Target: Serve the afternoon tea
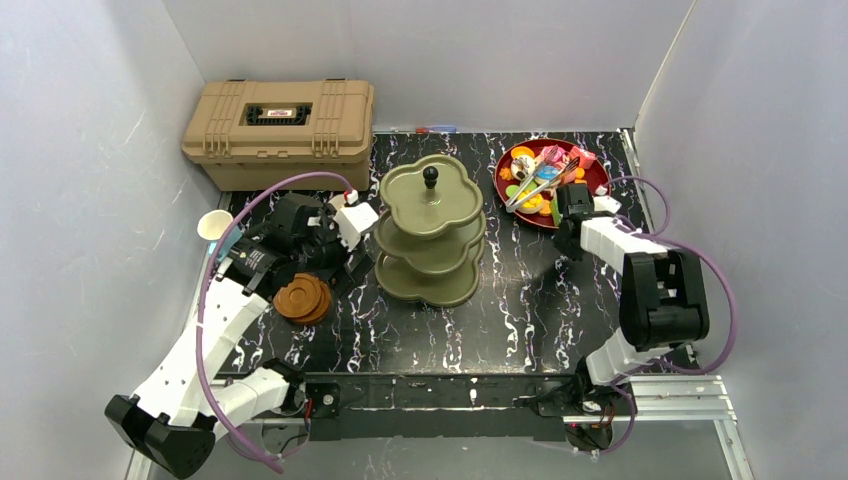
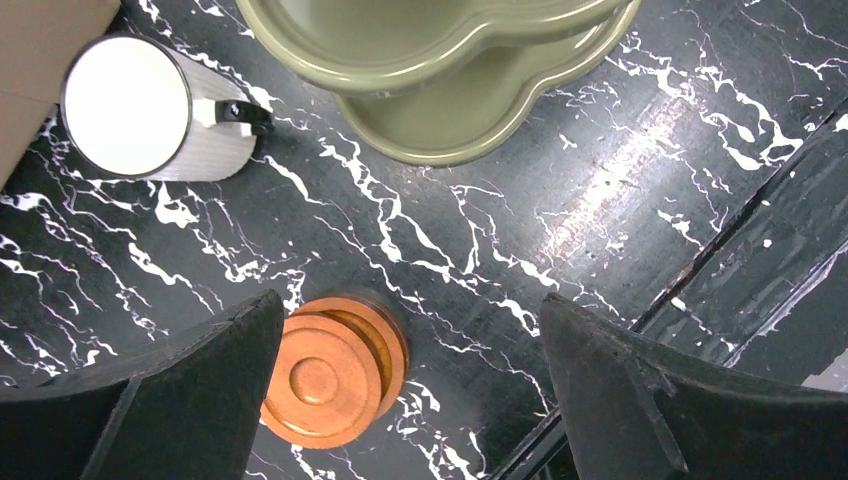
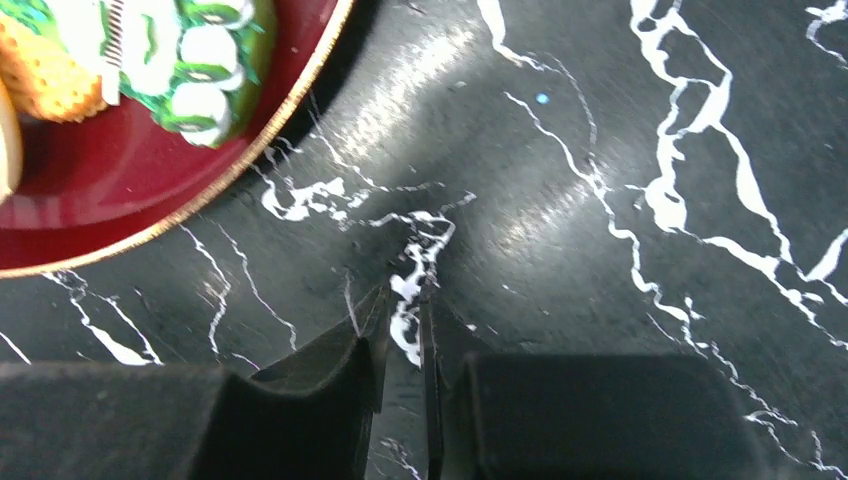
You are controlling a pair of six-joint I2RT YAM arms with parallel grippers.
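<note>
A red tray of treats (image 1: 513, 212) with a gold rim stands at the back right, silver tongs (image 1: 540, 188) resting across it. In the right wrist view the tray's edge (image 3: 225, 165) is at upper left, outside the fingers of my right gripper. Its tips meet over bare table. A green decorated cake slice (image 3: 215, 70) lies in the tray by the rim. My left gripper stands open and empty above the table, with brown round coasters (image 2: 325, 380) in view between its fingers, by the left one. The green three-tier stand (image 1: 430, 285) is mid-table.
A tan toolbox (image 1: 280, 150) fills the back left corner. A white mug (image 2: 215, 135) with a black handle stands near the left gripper, and a pale cup (image 1: 214, 225) sits at the far left. Between stand and right arm the front table (image 1: 510, 330) is bare.
</note>
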